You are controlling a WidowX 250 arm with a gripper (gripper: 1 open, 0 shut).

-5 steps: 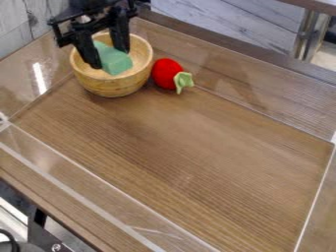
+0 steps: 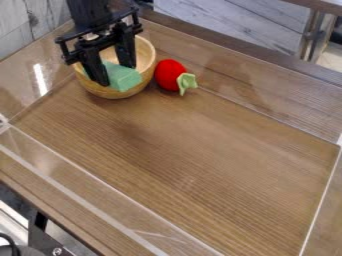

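Note:
My black gripper (image 2: 104, 57) is over a wooden bowl (image 2: 138, 52) at the upper left, shut on a green object (image 2: 115, 80), which hangs at the bowl's front part; whether it touches the bowl I cannot tell. A red object with a green top (image 2: 171, 73), like a strawberry or tomato, lies on the table just right of the bowl.
The wooden table (image 2: 214, 170) is clear across the middle, front and right. A pale wall or edge runs along the back left, and a white ledge (image 2: 281, 12) along the back right.
My gripper and the green object have moved down in the view, toward the bowl's front. The red object stays in place.

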